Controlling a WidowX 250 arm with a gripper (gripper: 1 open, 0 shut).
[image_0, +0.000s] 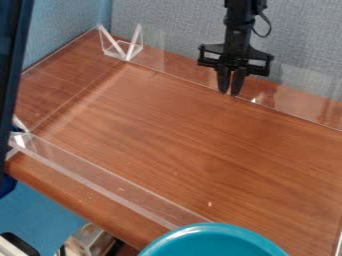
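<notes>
My black gripper (230, 82) hangs over the back edge of the wooden table (187, 150), near the clear back wall at the top centre right. Its fingers are drawn together, pointing down, with nothing visible between them.
Clear low walls border the table, with white corner brackets (120, 44) at the back left. A teal bowl (214, 243) sits at the bottom right, partly out of frame. A dark object runs along the left edge. The middle of the table is bare.
</notes>
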